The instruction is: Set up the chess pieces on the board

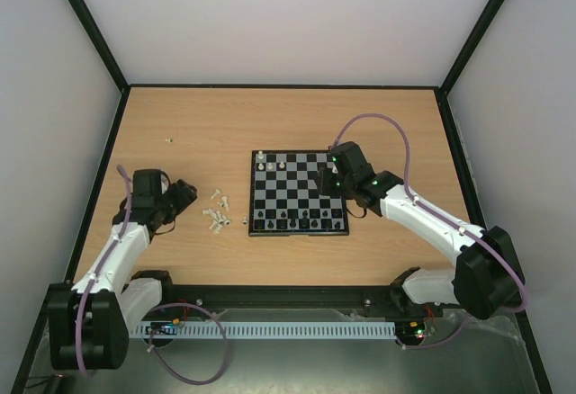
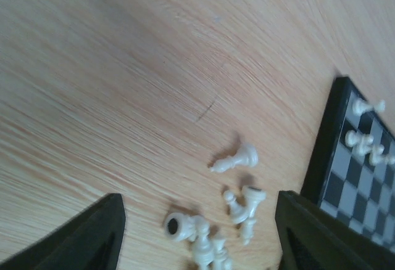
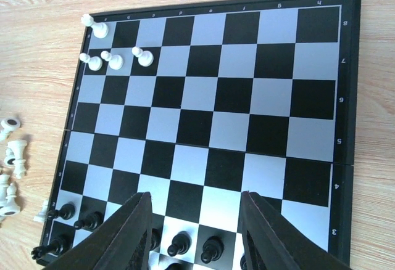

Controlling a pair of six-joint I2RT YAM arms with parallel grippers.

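Observation:
The chessboard (image 1: 297, 192) has black pieces (image 3: 212, 249) standing along its near side and a few white pieces (image 3: 115, 61) at the far left corner. Loose white pieces (image 1: 217, 219) lie on the table left of the board; one lies alone (image 2: 239, 159) in the left wrist view. My left gripper is open above the table near these loose pieces, nothing held. My right gripper hovers open over the right part of the board, its fingers empty.
The wooden table (image 1: 180, 106) is clear behind the board and to its right. A small piece (image 1: 169, 140) lies apart at the back left. Dark frame edges and walls surround the table.

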